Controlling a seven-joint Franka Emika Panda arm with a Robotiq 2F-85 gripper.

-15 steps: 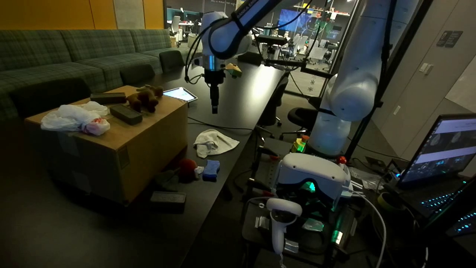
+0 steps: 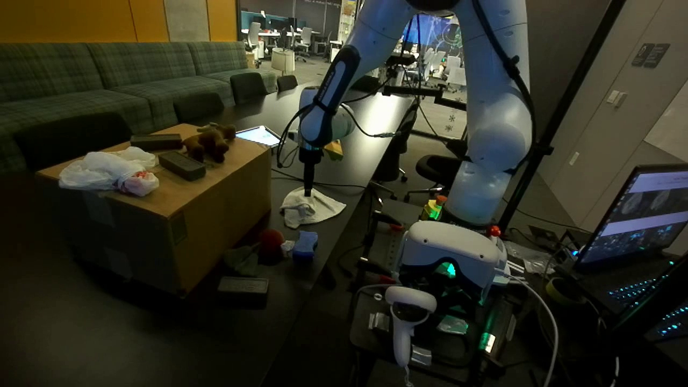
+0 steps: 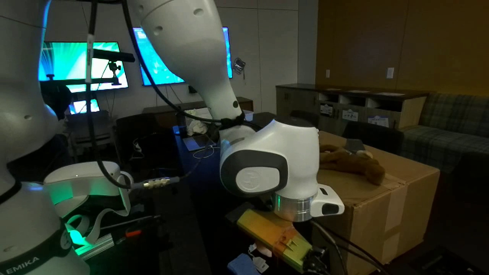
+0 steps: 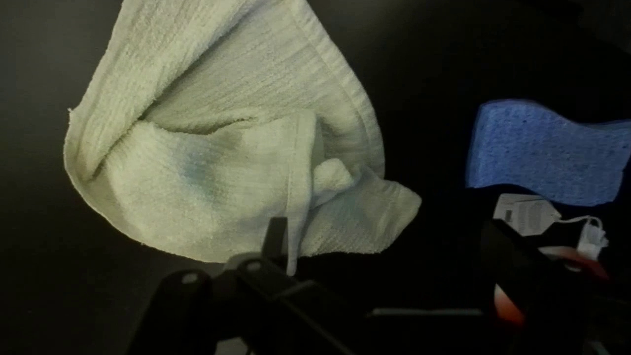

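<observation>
A crumpled pale towel (image 2: 312, 206) lies on the dark table, beside the cardboard box. My gripper (image 2: 308, 191) points down at it, its tip overlapping the towel's far part in exterior view 1. In the wrist view the towel (image 4: 236, 159) fills the upper left, with a fold sticking out near one finger (image 4: 275, 237). The other finger (image 4: 501, 242) is dark and well apart to the right, so my gripper is open. Whether a fingertip touches the cloth, I cannot tell. Exterior view 2 hides the towel.
A blue sponge (image 2: 305, 246), a red ball (image 2: 271, 242) and a dark block (image 2: 243, 291) lie nearer along the table. The cardboard box (image 2: 226, 226) stands close by, carrying a plastic bag (image 2: 106, 171) and a brown plush toy (image 2: 210, 143). A tablet (image 2: 259, 135) lies behind.
My gripper has come down from above the table behind the towel to the towel itself. The towel and the other objects look unmoved.
</observation>
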